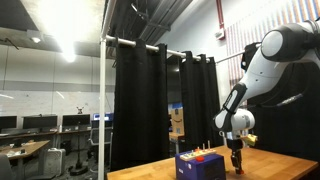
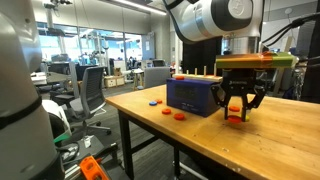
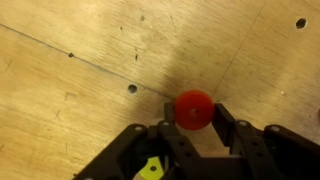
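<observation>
A round red piece (image 3: 194,109) sits between the fingertips of my gripper in the wrist view, and the gripper is shut on it. In exterior view 2, the gripper (image 2: 236,113) points down over the right part of the table, with the red piece (image 2: 234,121) low between its fingers. Exterior view 1 shows the gripper (image 1: 237,161) small, to the right of a blue box. How far the piece is from the tabletop is hard to tell.
The blue box (image 2: 190,95) with upright pegs on top stands left of the gripper. Red discs (image 2: 179,116) lie on the table in front of it. A yellow disc (image 3: 152,169) shows partly behind the gripper's fingers. Bare wood (image 2: 275,140) lies to the right.
</observation>
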